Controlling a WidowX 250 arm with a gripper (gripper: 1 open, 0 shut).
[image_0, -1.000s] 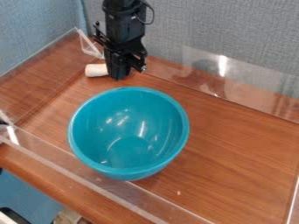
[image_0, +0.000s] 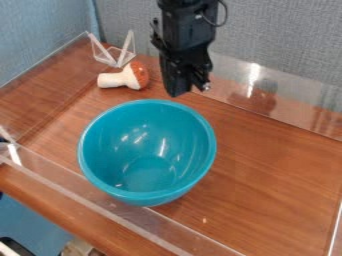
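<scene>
My black gripper (image_0: 185, 78) hangs over the wooden table behind a teal bowl (image_0: 147, 152), shut, with nothing visible between its fingers. To its left, near the back, lies an orange-topped object with a pale handle (image_0: 123, 77), apart from the gripper. The bowl is empty and stands at the centre front.
A clear plastic bracket (image_0: 110, 50) stands at the back left corner. Clear plastic edging runs along the table's back and front. The right part of the wooden table (image_0: 267, 170) is clear, as is the far left.
The gripper has moved right and toward the camera, uncovering the orange-topped object, which stays in place. The bowl has not moved.
</scene>
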